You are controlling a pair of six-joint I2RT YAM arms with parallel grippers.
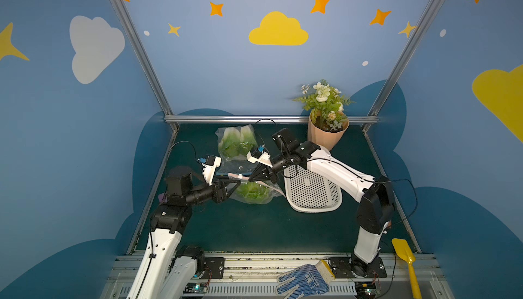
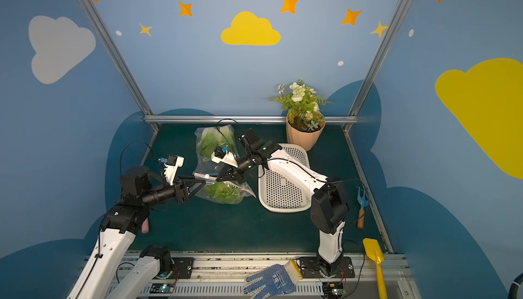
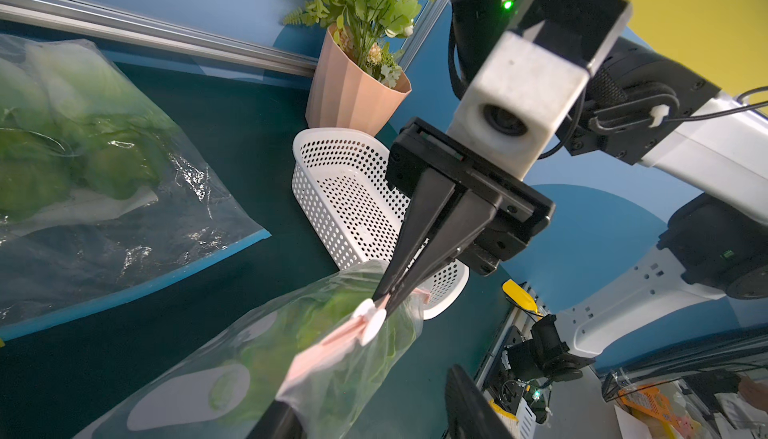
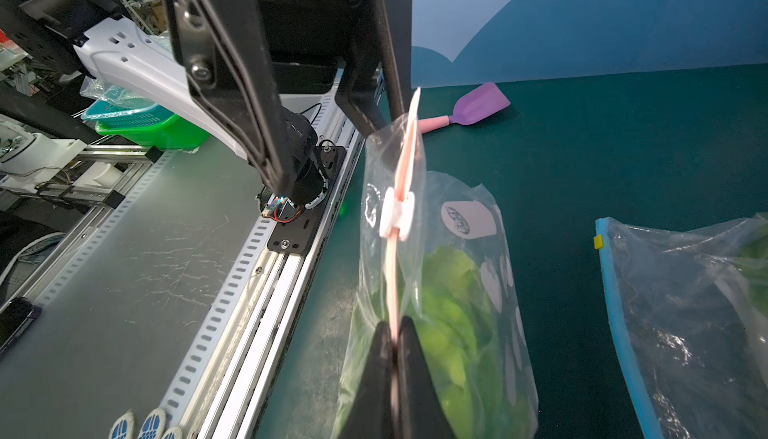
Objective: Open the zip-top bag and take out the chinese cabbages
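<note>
The clear bag [image 4: 456, 223] has a pink zip strip [image 4: 404, 159], and green leafy cabbage [image 4: 452, 319] shows inside. My right gripper is shut on the strip, a little short of the white slider [image 4: 397, 211]. It holds the zip edge raised, while the leafy part hangs low over the table. My left gripper stands part open at the strip's free left end, one finger [image 4: 376, 111] close to the bag's corner. Whether that finger touches the plastic, I cannot tell. In the left wrist view the slider [image 3: 369, 321] sits just beyond the right fingertips.
Behind lies a second bag [image 1: 237, 143] of cabbages with a blue zip [image 3: 160, 283]. A white perforated basket [image 1: 337, 195] stands to the right, with the flower pot [image 1: 325, 133] behind it. A purple spatula [image 4: 480, 104] lies at the left. A blue and white glove and a yellow spatula lie at the front.
</note>
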